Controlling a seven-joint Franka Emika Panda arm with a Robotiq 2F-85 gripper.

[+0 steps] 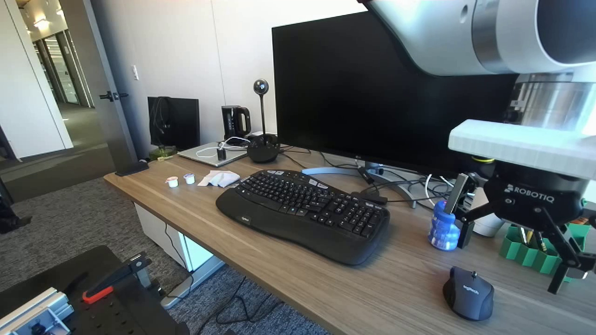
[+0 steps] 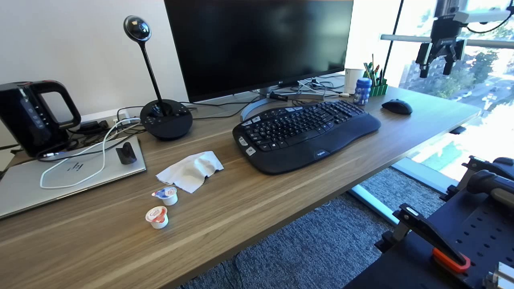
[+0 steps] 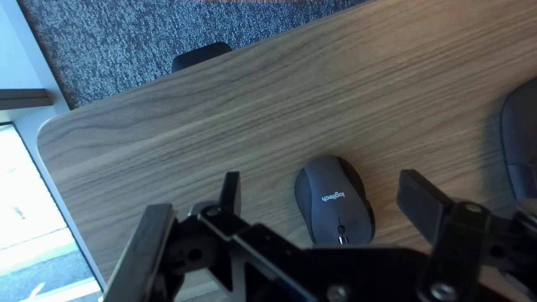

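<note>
A dark grey computer mouse lies on the wooden desk, between my spread fingers as the wrist view sees it. My gripper is open above the desk, and nothing is held in it. Exterior view 1 has the gripper at the right, higher than the mouse and apart from it. From the other side, exterior view 2 also puts the gripper in the air, clear of the mouse.
A black keyboard sits left of the mouse. Close behind the gripper stand a blue bottle, a white cup and a green pen holder. A large monitor rises behind. Bare desk surrounds the mouse.
</note>
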